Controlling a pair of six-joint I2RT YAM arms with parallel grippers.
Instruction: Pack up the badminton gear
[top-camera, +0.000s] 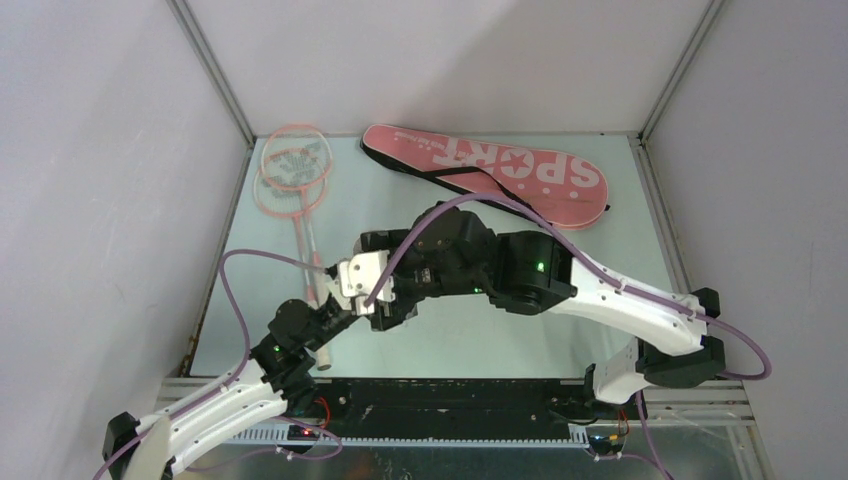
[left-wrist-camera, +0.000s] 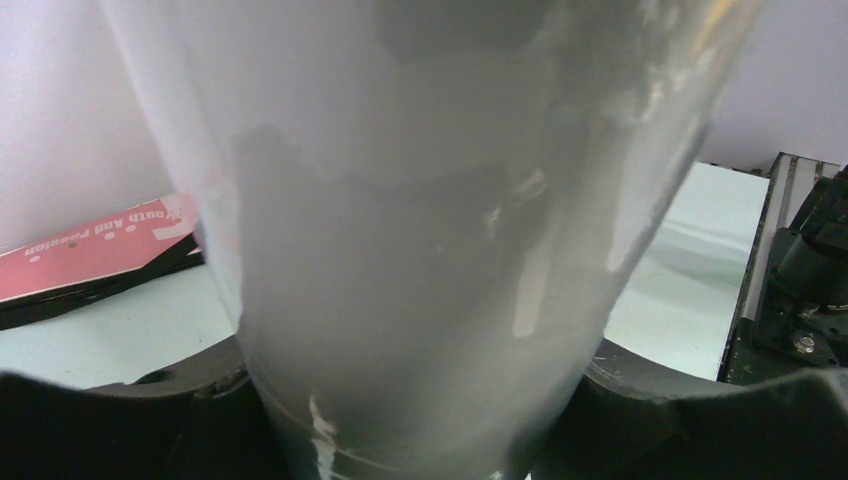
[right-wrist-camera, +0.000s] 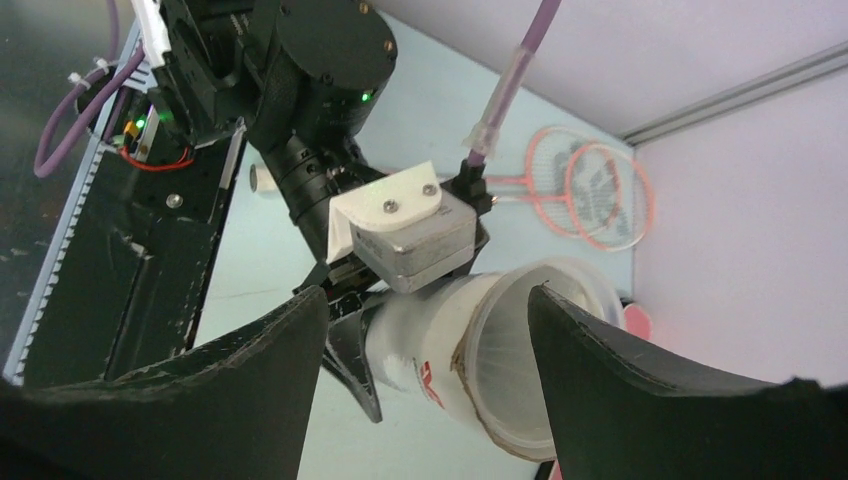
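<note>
A white shuttlecock tube is upright or tilted in the air, held by my left gripper, shut on it; the tube fills most of the left wrist view. My right gripper hangs part open over the tube's uncapped rim, its fingers on either side in the right wrist view; whether it touches is unclear. In the top view both grippers are hidden under the right arm. Two pink rackets (top-camera: 300, 235) lie on the left of the table. The pink racket bag (top-camera: 540, 185) with black strap lies along the back right.
White walls with metal rails bound the table (top-camera: 520, 350) at left, back and right. The right part of the table's front is clear beneath the right arm. Purple hoses (top-camera: 740, 340) loop over both arms.
</note>
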